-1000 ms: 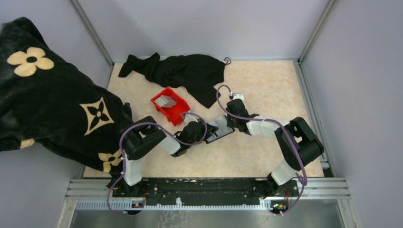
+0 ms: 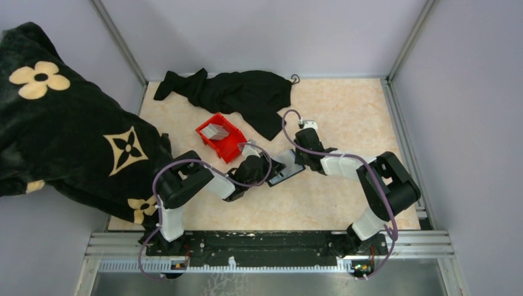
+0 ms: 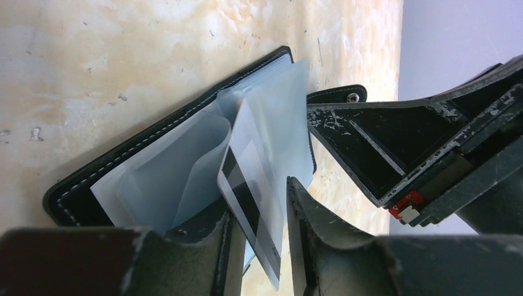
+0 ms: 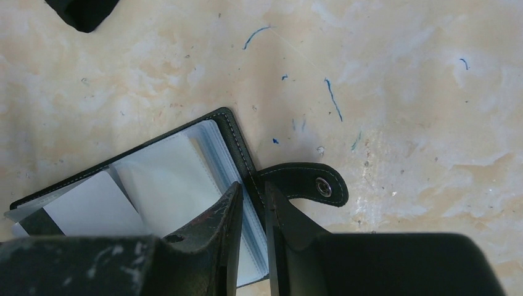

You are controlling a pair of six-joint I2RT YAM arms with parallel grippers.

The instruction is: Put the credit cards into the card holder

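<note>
The black card holder (image 2: 285,169) lies open on the table, its clear sleeves (image 3: 172,166) showing. In the left wrist view, a white card with a dark stripe (image 3: 253,197) stands tilted among the sleeves, between the fingers of my left gripper; whether they grip it is unclear. My right gripper is at the holder's clasp end, its fingers slightly apart over the sleeve edges and the snap strap (image 4: 296,182); whether anything is between them is unclear.
A red box (image 2: 229,145) holding pale cards (image 2: 214,131) sits behind my left arm. A black cloth (image 2: 240,92) lies at the back, a large patterned black blanket (image 2: 74,129) at the left. The table is clear at back right and front.
My left gripper has moved very slightly rightward over the holder since a second ago. The right arm is almost unchanged.
</note>
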